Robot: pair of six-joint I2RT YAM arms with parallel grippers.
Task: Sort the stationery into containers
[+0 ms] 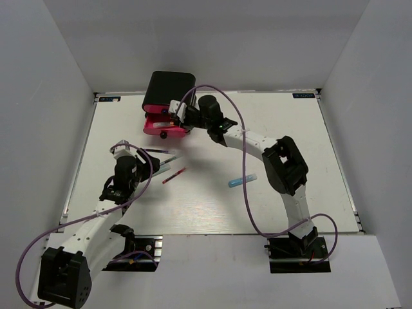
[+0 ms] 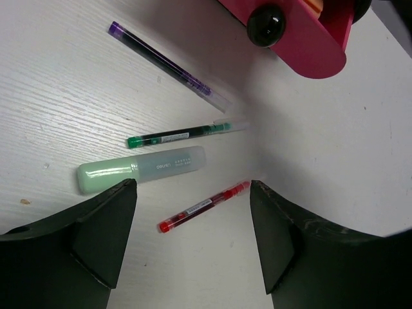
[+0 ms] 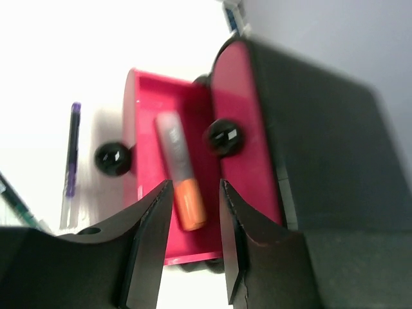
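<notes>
My right gripper is over the pink open drawer [image 3: 177, 248] of the black box [image 1: 168, 87], where a white-and-orange highlighter [image 3: 180, 164] lies; its fingertips are close together, and whether anything is between them is unclear. My left gripper stands open above the table, near a purple pen [image 2: 167, 64], a green pen [image 2: 177, 135], a pale green highlighter [image 2: 109, 174] and a red pen [image 2: 203, 206]. A blue highlighter [image 1: 242, 181] lies alone right of centre.
The white table [image 1: 290, 122] is clear on the right. Grey walls border the back and sides. Purple cables loop across both arms.
</notes>
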